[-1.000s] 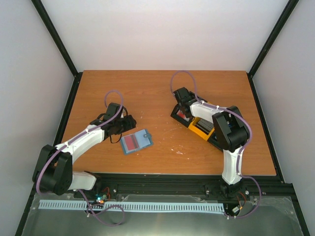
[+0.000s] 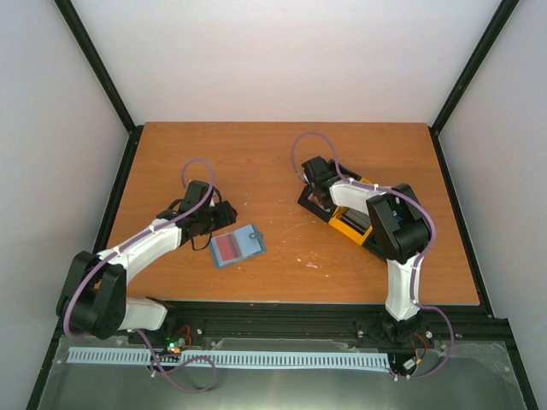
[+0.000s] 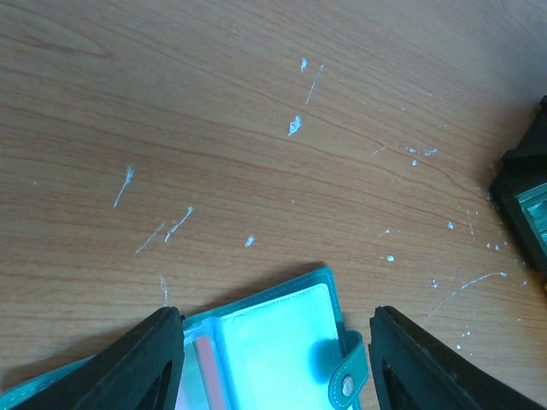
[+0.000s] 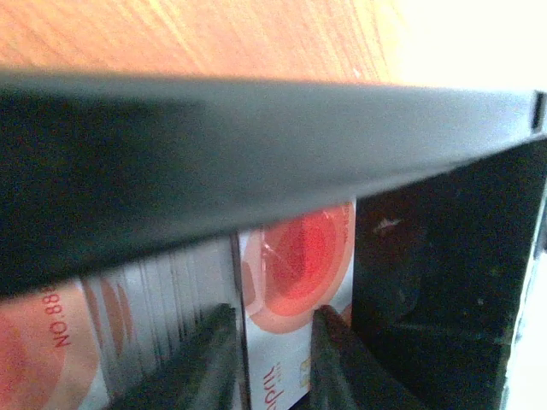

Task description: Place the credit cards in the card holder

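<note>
The light-blue card holder [image 2: 248, 242] lies open and flat at the table's left, its button flap to the right. A reddish panel or card [image 2: 228, 248] shows in its left half. Over the holder [image 3: 282, 337], my left gripper is open, with no item gripped. Over in the black and orange box, a white card with a red circle [image 4: 308, 265] stands among several others. My right gripper is down at that card, its fingertips parted on either side of its lower part; contact cannot be made out.
The box's dark rim [image 4: 282, 145] crosses close in front of the right wrist camera. An orange divider [image 2: 350, 229] splits the box [image 2: 373, 246], which sits at the table's right. Bare, scratched wood [image 2: 282, 205] separates holder and box.
The right gripper has shifted slightly down and toward the box's near-left end, covering more of the red there. The left arm and the holder have stayed put.
</note>
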